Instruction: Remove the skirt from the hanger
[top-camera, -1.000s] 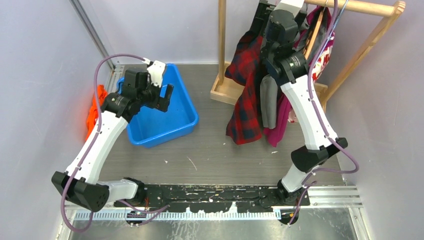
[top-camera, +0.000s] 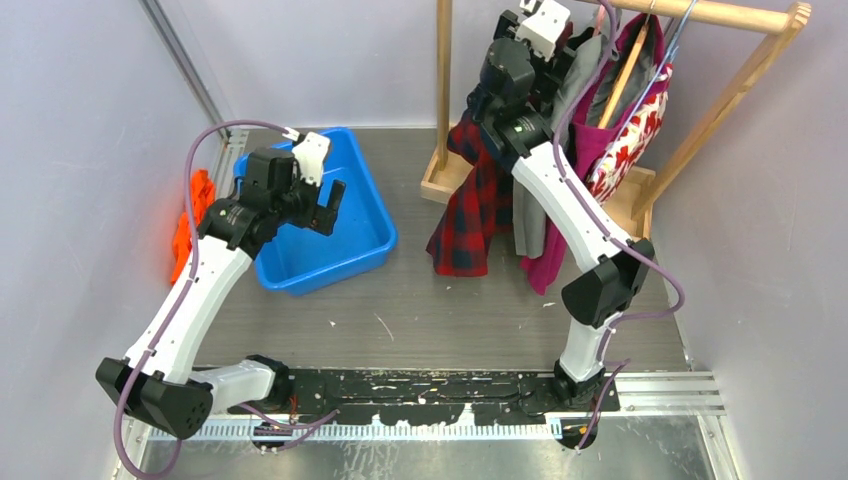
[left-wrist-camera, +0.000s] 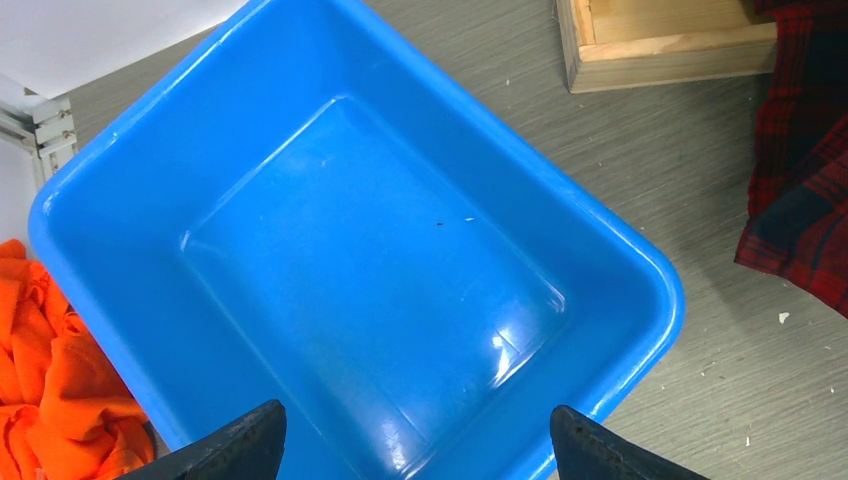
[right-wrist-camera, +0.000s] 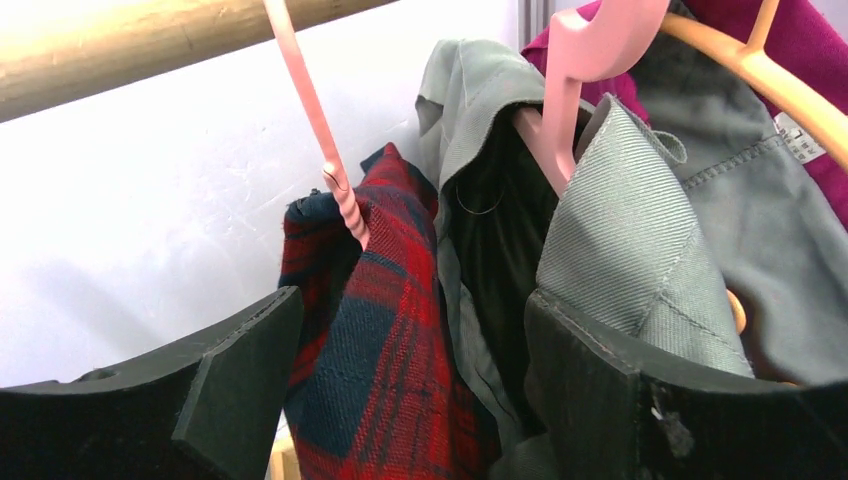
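The red-and-black plaid skirt (right-wrist-camera: 400, 300) hangs by a pink hanger (right-wrist-camera: 300, 85) in the right wrist view; its lower part (top-camera: 465, 235) spreads below the rack in the top view. My right gripper is open around the skirt's upper part, its fingers apart. A grey garment (right-wrist-camera: 630, 230) is close by its right finger; whether they touch is unclear. Over the blue bin my left gripper stands open and empty. The blue bin (top-camera: 330, 265) has nothing in it.
A wooden rack (top-camera: 443, 85) also carries grey, magenta and red-and-white patterned clothes (top-camera: 630, 145) to the right of the skirt. Orange cloth (left-wrist-camera: 70, 390) lies left of the bin. The floor in front is clear.
My right arm has swung left along the rack, and the plaid skirt's hem has shifted left. More of the grey and patterned clothes now shows. The left arm has barely moved.
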